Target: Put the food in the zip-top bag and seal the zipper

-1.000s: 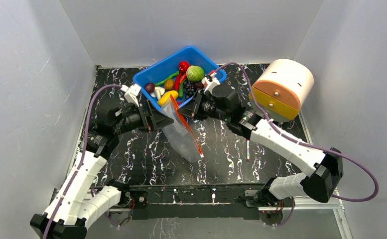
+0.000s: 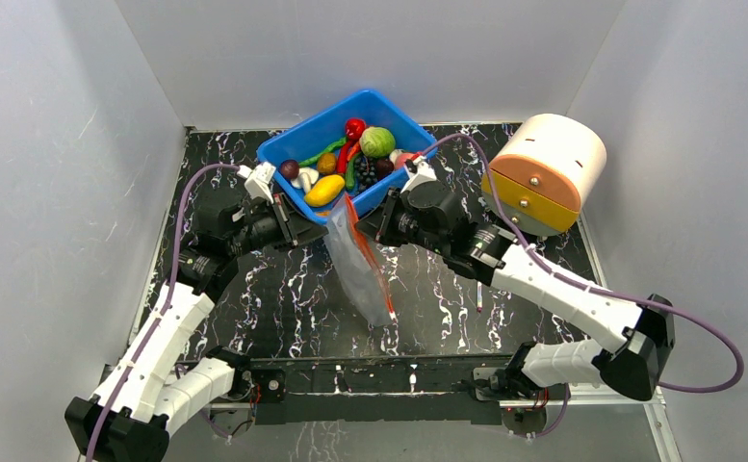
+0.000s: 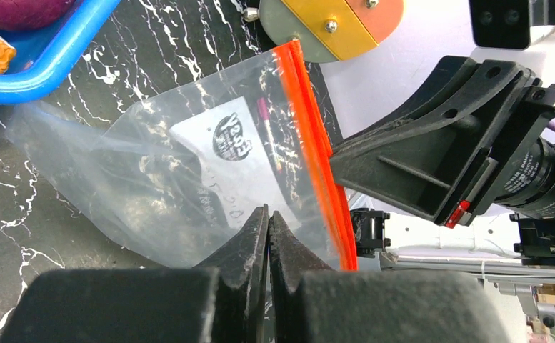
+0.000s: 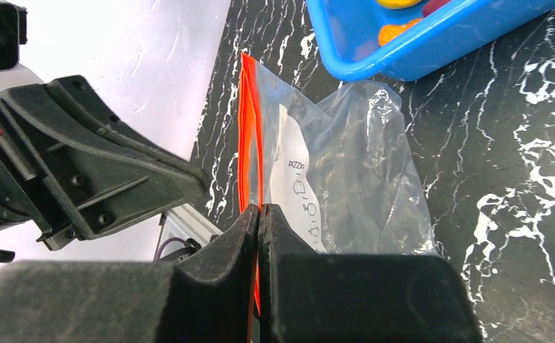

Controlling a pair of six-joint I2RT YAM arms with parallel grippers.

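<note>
The clear zip bag (image 2: 352,274) with its orange zipper (image 3: 310,136) hangs below the blue bin, white label facing the wrist cameras. My right gripper is shut on the bag's zipper edge near the top. My left gripper is at the bag's clear side, left of the zipper in the top view; its fingertips look close together, and whether they grip the film is unclear. The blue bin (image 2: 293,144) holds the toy food: a cabbage (image 2: 377,142), a yellow item (image 2: 324,191), peppers, grapes and other pieces.
A peach-and-yellow rounded box (image 2: 543,173) stands at the back right. A thin pen-like stick (image 2: 479,298) lies right of the bag. The front of the dark marble table is mostly clear, bounded by grey walls.
My right gripper has moved right, away from my left gripper, taking the bag's orange edge along. The bag shows narrower than about a second ago. The left arm has shifted only slightly.
</note>
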